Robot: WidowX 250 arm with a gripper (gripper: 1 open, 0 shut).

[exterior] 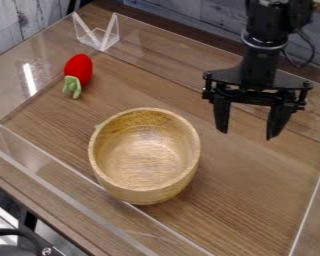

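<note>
My black gripper point(247, 118) hangs over the right part of the wooden table, open, with its two fingers spread apart and nothing visible between them. It is to the upper right of a large tan bowl point(143, 178), which stands empty in the lower middle. At the upper left lie a red object point(79, 68) and, just below it, a small green item point(71, 88).
A clear plastic container point(93, 28) stands at the back left. The wooden table point(250, 190) is bare below my gripper and across the back middle. A dark edge runs along the lower left.
</note>
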